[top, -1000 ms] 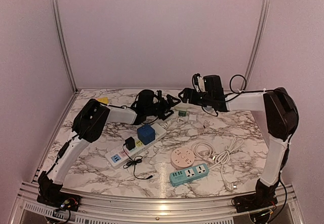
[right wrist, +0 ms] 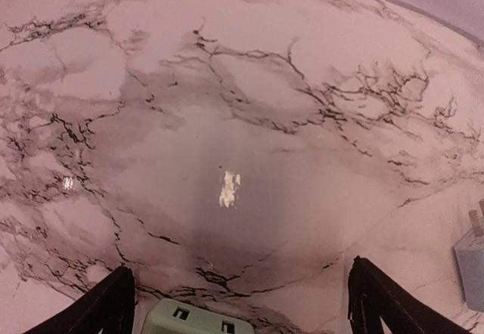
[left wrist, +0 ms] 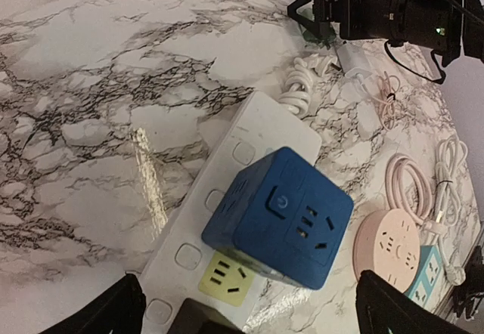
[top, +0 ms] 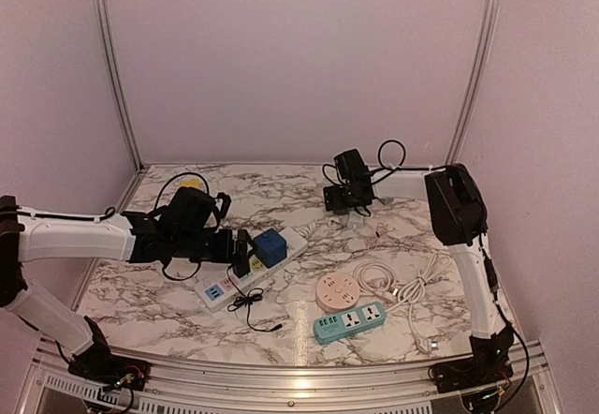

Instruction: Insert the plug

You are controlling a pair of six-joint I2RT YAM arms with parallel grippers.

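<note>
A long white power strip (top: 293, 245) lies aslant at left centre, with a blue cube socket (top: 270, 247) on it. Beside the cube, a black plug (top: 241, 266) sits on the strip, its cord trailing to the front. Over this plug stands my left gripper (top: 232, 243), fingers apart; in the left wrist view, the plug's top (left wrist: 198, 320) shows low between its fingers. At the back right, my right gripper (top: 333, 199) is open above a green block (right wrist: 195, 320), which shows at the bottom of the right wrist view between the fingers.
A pink round socket (top: 338, 291), a teal power strip (top: 350, 322) and coiled white cables (top: 412, 290) lie front right. A small white block (right wrist: 470, 262) is right of the right gripper. The back-left marble is mostly clear.
My left gripper has moved from the back centre to the black plug. The right gripper has shifted left and come down over the green block.
</note>
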